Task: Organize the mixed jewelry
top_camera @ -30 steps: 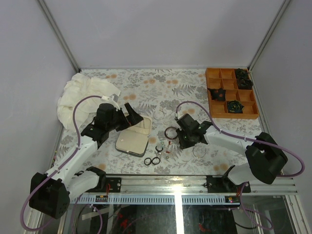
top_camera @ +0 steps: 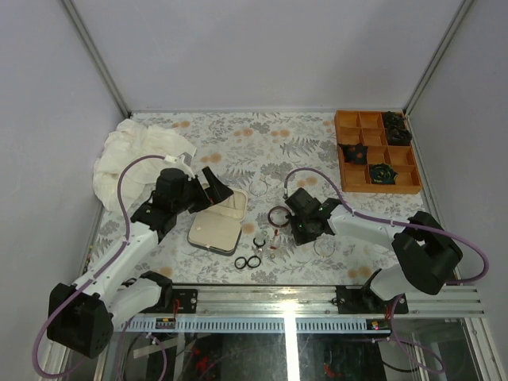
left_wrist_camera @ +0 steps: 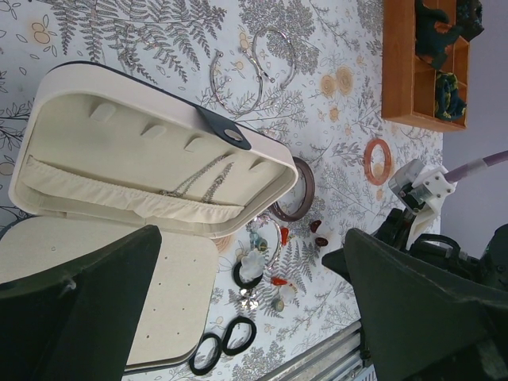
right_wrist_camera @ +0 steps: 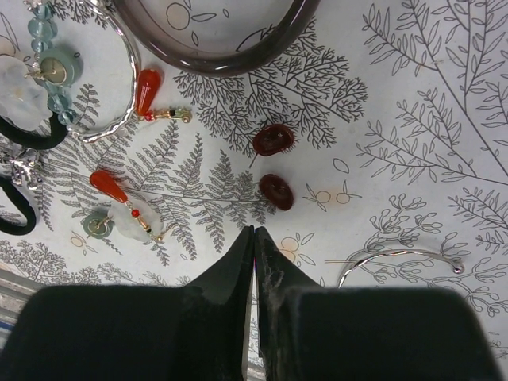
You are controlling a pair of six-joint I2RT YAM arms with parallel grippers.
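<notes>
Two small dark-red earrings lie close together on the patterned cloth in the right wrist view: the upper earring (right_wrist_camera: 274, 140) and the lower earring (right_wrist_camera: 276, 192). My right gripper is shut with nothing between its fingers, its tips just short of the lower earring. My left gripper stands wide open above the cream jewelry case (left_wrist_camera: 111, 262), whose lid is raised and holds silver chains (left_wrist_camera: 208, 181). Orange drop earrings (right_wrist_camera: 148, 90), a silver bracelet (right_wrist_camera: 131, 48) with beads, and a brown bangle (right_wrist_camera: 230, 63) lie left and above.
An orange-brown compartment tray (top_camera: 381, 189) with dark pouches stands at the back right. White cloth (top_camera: 119, 171) is heaped at the back left. Black hair ties (left_wrist_camera: 238, 335) lie near the front edge. A thin open bangle (right_wrist_camera: 401, 253) lies right of the right gripper.
My right gripper closed at the lower earring but didn't catch hold of it. The lower earring has turned, its smooth face now showing.
</notes>
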